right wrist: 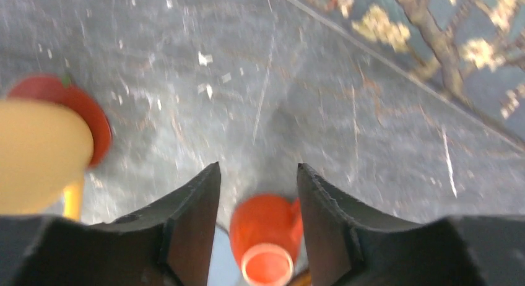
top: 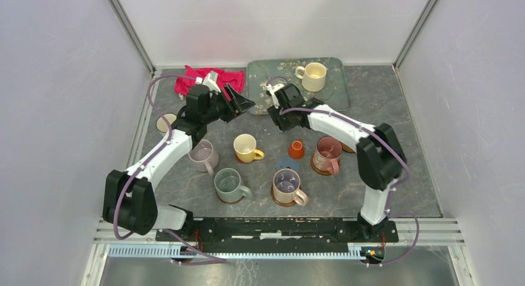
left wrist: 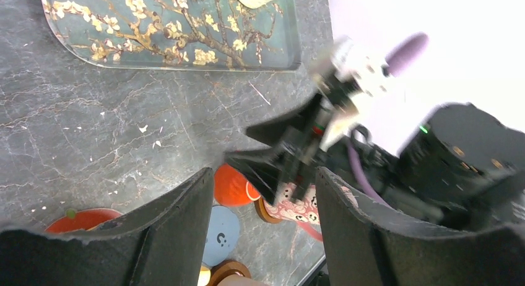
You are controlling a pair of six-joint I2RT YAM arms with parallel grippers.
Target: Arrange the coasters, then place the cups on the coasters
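Observation:
A small orange cup (top: pixel 296 150) lies on the grey surface, just beyond the blue coaster (top: pixel 288 164) and very close to its edge. In the right wrist view the cup (right wrist: pixel 263 230) shows its round end low in the picture, with the coaster (right wrist: pixel 223 261) at its left. My right gripper (top: pixel 277 120) stands farther back than the cup, its fingers (right wrist: pixel 198 218) spread with nothing held between them. Over the left back area my left gripper (top: pixel 244 108) is open and empty. Its view shows the cup (left wrist: pixel 229 188) partly behind a right finger.
A yellow mug (top: pixel 245 147), a pink mug (top: pixel 327 153), a grey-green mug (top: pixel 229 184) and other mugs stand around the coaster. The floral tray (top: pixel 263 69) at the back bears a cream mug (top: pixel 313 76). A red cloth (top: pixel 192 85) lies back left.

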